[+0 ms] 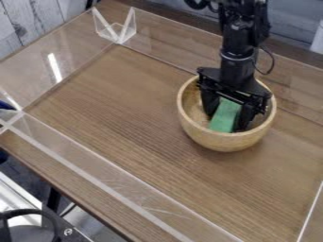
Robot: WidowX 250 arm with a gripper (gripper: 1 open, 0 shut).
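Note:
My black gripper (233, 95) reaches down from the top of the view into a light wooden bowl (214, 141) on the right half of the wooden table. A green object (226, 117) lies in the bowl, below and between the dark fingers, which stand apart. The fingers partly hide it, and whether they touch it is unclear.
A clear angular piece stands at the top left near a clear plastic edge. Dark machinery is at the bottom left corner. The left and front of the table are mostly bare.

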